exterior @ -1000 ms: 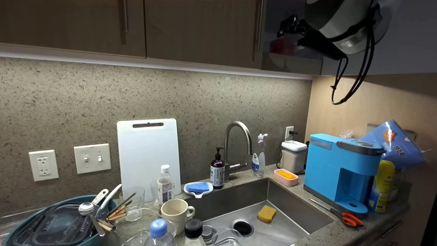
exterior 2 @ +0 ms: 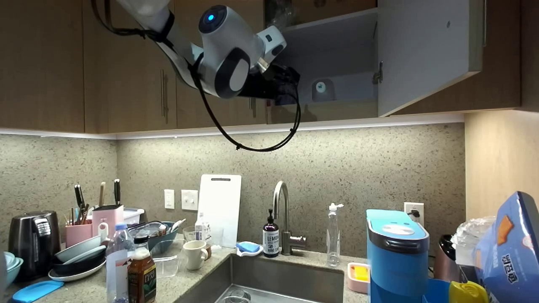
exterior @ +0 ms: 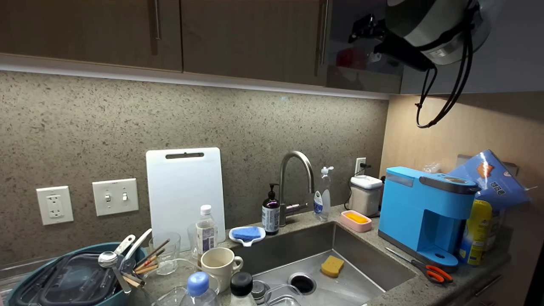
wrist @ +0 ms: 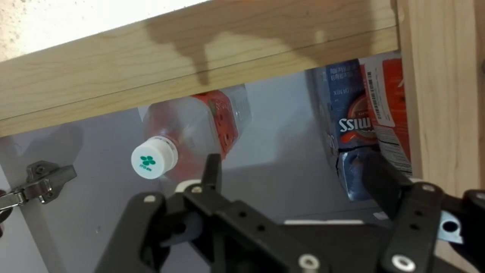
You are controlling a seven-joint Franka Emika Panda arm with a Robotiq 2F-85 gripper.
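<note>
My gripper is open inside the upper cabinet, its black fingers spread wide with only bare cabinet surface showing between them. A clear bottle point(wrist: 191, 120) with a white cap and a red label lies on its side in the cabinet, just beyond the left finger in the wrist view. On the opposite side, a blue cocoa-mix box point(wrist: 345, 113) and a red packet point(wrist: 388, 104) are close to the right finger and the cabinet's side wall. From outside, the gripper point(exterior 2: 290, 75) appears dark at the open cabinet's mouth; its fingertips are hard to make out there.
The cabinet door point(exterior 2: 429, 50) stands open on the right. A wooden shelf edge point(wrist: 204, 59) crosses the wrist view. Below are the sink point(exterior: 352, 245), faucet point(exterior: 298, 158), blue coffee machine point(exterior: 408, 204) and a cluttered counter. Cables hang from my arm.
In exterior view 1, my arm and gripper have shifted slightly to the right, and the hanging cable has moved with them. The counter items look unchanged.
</note>
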